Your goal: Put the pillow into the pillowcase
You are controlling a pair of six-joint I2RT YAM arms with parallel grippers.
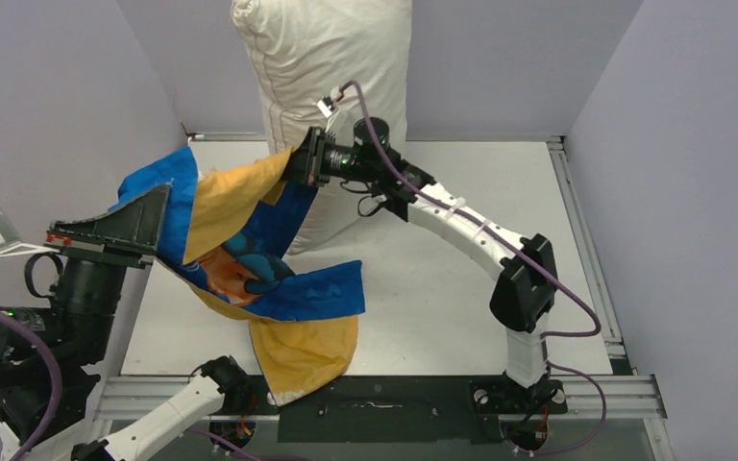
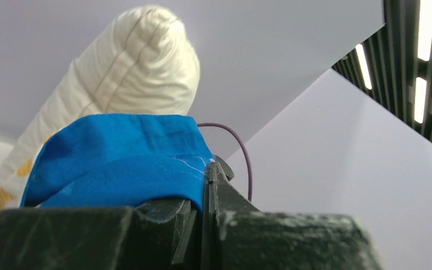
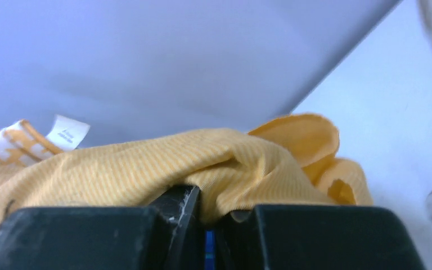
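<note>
The pillowcase (image 1: 312,293), blue with yellow and printed patches, hangs stretched between both grippers, its lower yellow end on the table. My left gripper (image 1: 159,216) is shut on one upper part; in the left wrist view blue cloth (image 2: 118,152) lies at its fingertips (image 2: 214,174). My right gripper (image 1: 296,158) is shut on another upper part, with yellow fabric (image 3: 146,169) over its fingers in the right wrist view. The white pillow (image 1: 327,58) stands upright at the back, behind the right gripper and pillowcase.
The white table (image 1: 471,317) is clear on the right. Grey walls (image 1: 634,192) enclose the back and both sides.
</note>
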